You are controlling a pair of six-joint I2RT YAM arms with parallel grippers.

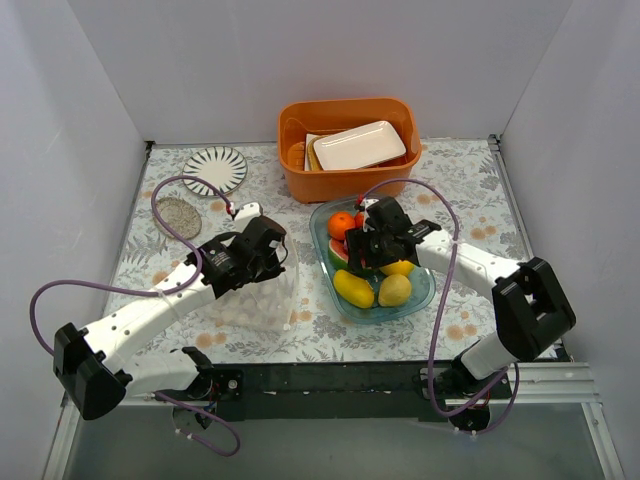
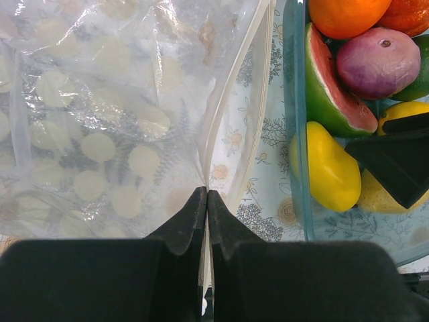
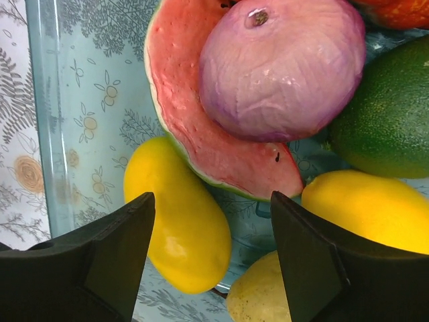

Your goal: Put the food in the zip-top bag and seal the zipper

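Observation:
The clear zip bag [image 2: 114,121] lies left of the food tray [image 1: 420,300]. My left gripper is shut at the bag's rim, the thin edge between or under its tips. My right gripper is open over the tray, above a yellow mango [image 3: 174,221], a watermelon slice [image 3: 174,100] and a red onion [image 3: 281,74]. An orange [image 2: 345,10], a green fruit [image 3: 382,114], another yellow fruit [image 3: 372,208] and a lemon [image 1: 395,291] share the tray.
An orange bin [image 1: 345,185] with white trays [image 1: 358,145] stands at the back. A striped plate [image 1: 215,169] and a round mat [image 1: 176,218] lie at the back left. Walls border both sides.

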